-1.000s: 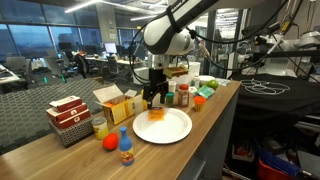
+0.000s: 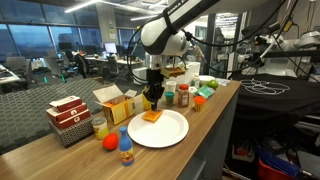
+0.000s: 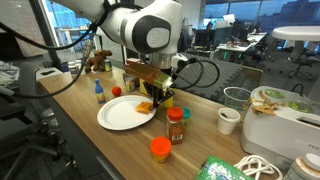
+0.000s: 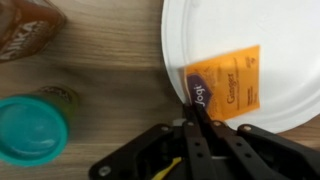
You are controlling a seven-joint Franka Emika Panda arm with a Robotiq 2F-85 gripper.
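Observation:
A white plate [image 2: 172, 133] lies on the wooden table, with an orange tea packet [image 2: 152, 116] on it toward the rim. In the wrist view the packet [image 4: 232, 80] reads "Ginger", and its near corner meets the dark fingertips of my gripper. From above the plate's edge the gripper [image 2: 152, 104] reaches down to the packet. The fingers stand close together, and the packet's corner is at their tips. The second exterior view shows the packet [image 3: 145, 107] lying on the plate [image 3: 117, 114], partly below the arm.
Around the plate stand a blue bottle [image 2: 126, 147], a red ball [image 2: 111, 142], a yellow box [image 2: 117, 103] and red boxes [image 2: 70, 120]. A brown jar [image 4: 25, 28] and a teal-lidded jar [image 4: 35, 128] are beside the gripper. Bare table lies at the front left.
The plate and packet have shifted slightly toward the left in exterior view 1. My gripper has moved a little the same way, staying close to the packet.

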